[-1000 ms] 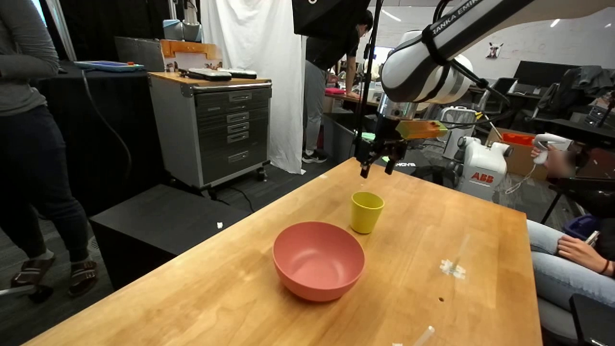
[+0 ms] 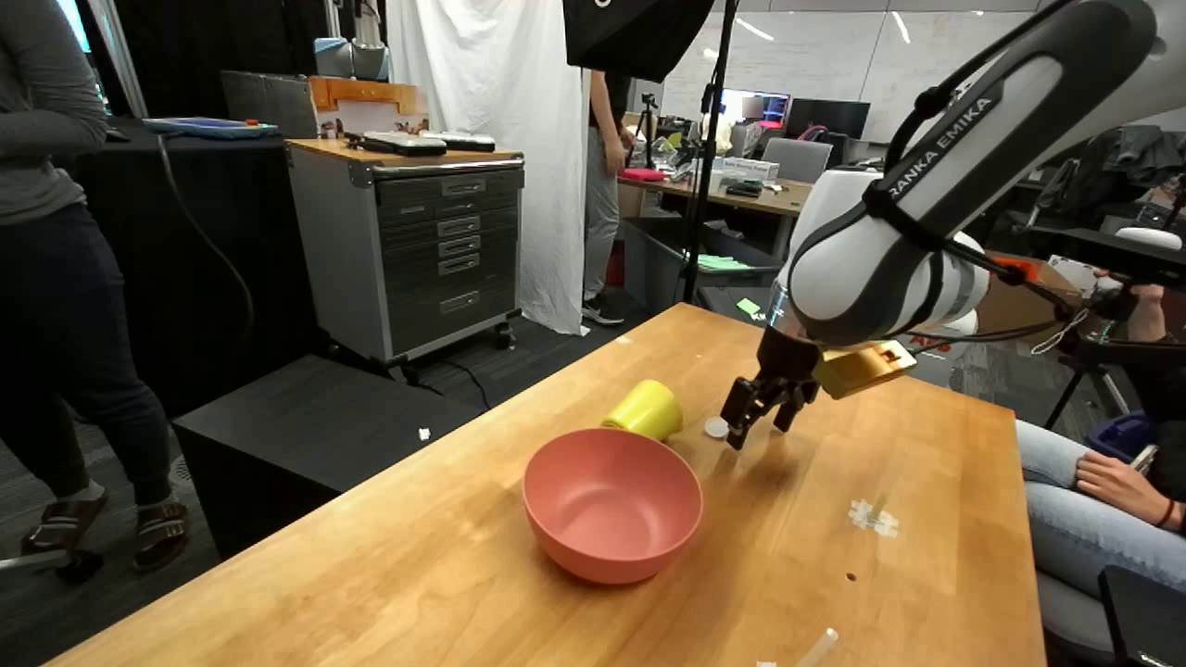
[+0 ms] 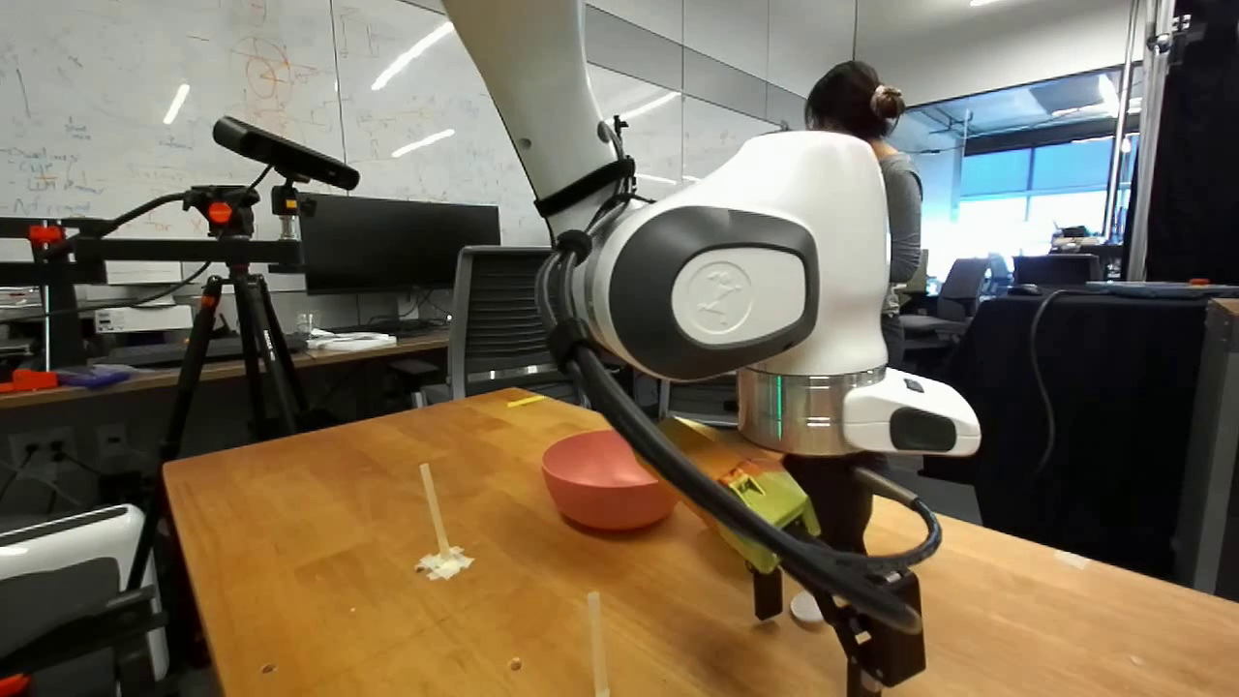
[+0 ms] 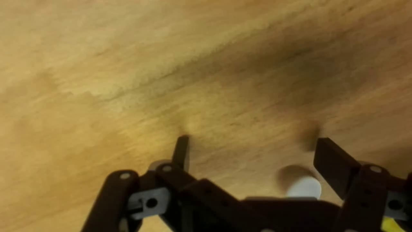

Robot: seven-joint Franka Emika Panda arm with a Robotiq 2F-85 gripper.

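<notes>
The yellow cup lies tipped on its side on the table, right behind the pink bowl in exterior view 1. A small white round piece rests on the wood between the cup and my gripper. Low over the tabletop, the gripper has its fingers spread wide, with the small white round piece visible between them, near the right finger. In the wrist view the white piece shows close to the right finger, and a sliver of the yellow cup appears at the bottom right corner. The bowl stands upright, apart from the gripper.
Two pale strips stand or lie on the table, one by a taped patch. A gold-coloured housing juts from the wrist. Most of the wooden table is clear. A person sits close to its right edge.
The arm has come down and toward the front. The cup, upright before, is now on its side and shifted left toward the bowl. The white piece has come into view.
</notes>
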